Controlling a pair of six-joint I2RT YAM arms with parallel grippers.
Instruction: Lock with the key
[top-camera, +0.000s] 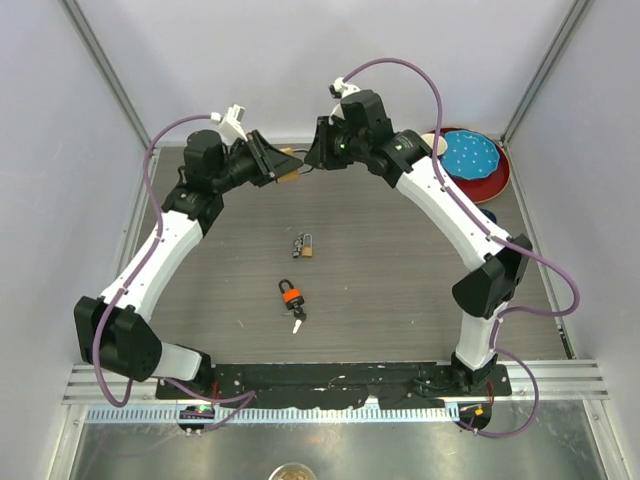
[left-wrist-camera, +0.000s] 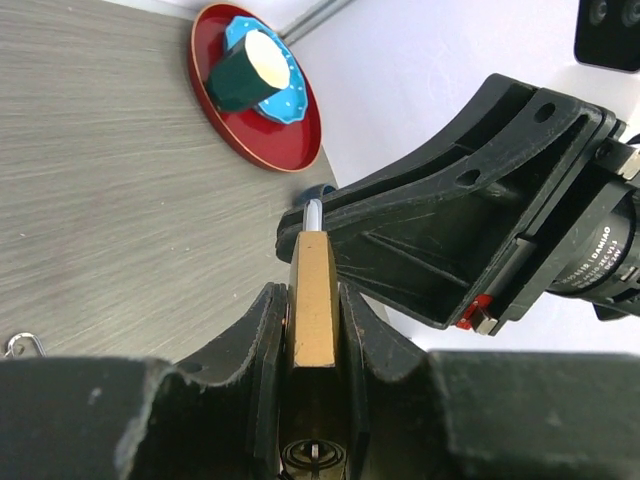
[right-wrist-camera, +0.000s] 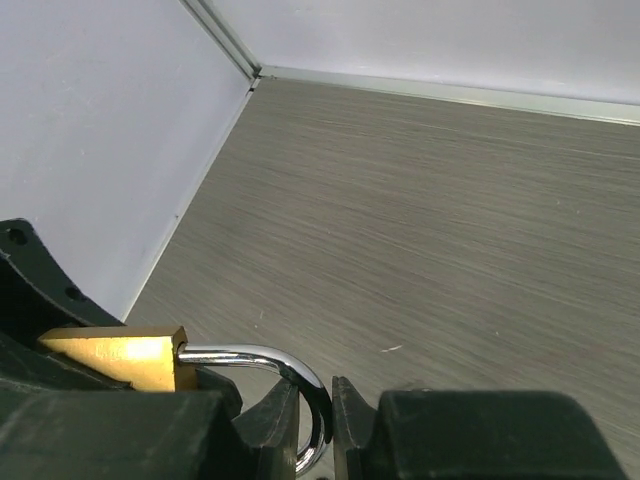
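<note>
A brass padlock (top-camera: 290, 168) is held up in the air between my two grippers at the back of the table. Its steel shackle (right-wrist-camera: 250, 355) sits between the fingers of my right gripper, which is shut on it. My left gripper has one finger on each side of the brass body, very near it; firm contact cannot be made out. The keyhole (left-wrist-camera: 313, 455) faces the left wrist camera. No key shows in it. Near the front middle, small keys (top-camera: 299, 320) lie by a black and orange padlock (top-camera: 291, 295).
A small brass padlock (top-camera: 307, 246) and a combination lock (top-camera: 297, 246) lie mid-table. At the back right is a red plate (top-camera: 492, 187) carrying a blue scalloped dish (top-camera: 470, 155) and a green cup (left-wrist-camera: 233, 83). Much of the table is bare.
</note>
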